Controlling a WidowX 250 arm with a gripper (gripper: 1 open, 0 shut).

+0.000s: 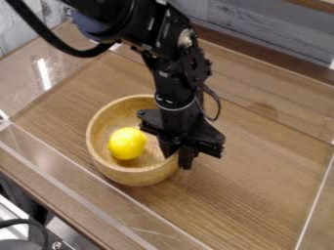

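A tan wooden bowl [120, 168] rests on the wooden table at centre left, holding a yellow lemon [128, 143]. My black gripper [177, 145] is down at the bowl's right rim, shut on it as far as can be seen; the fingertips are partly hidden by the gripper's body.
Bare table [248, 195] lies to the right and behind, with free room there. The table's near left edge runs beside the bowl, with black cables below it. A pale wall borders the back.
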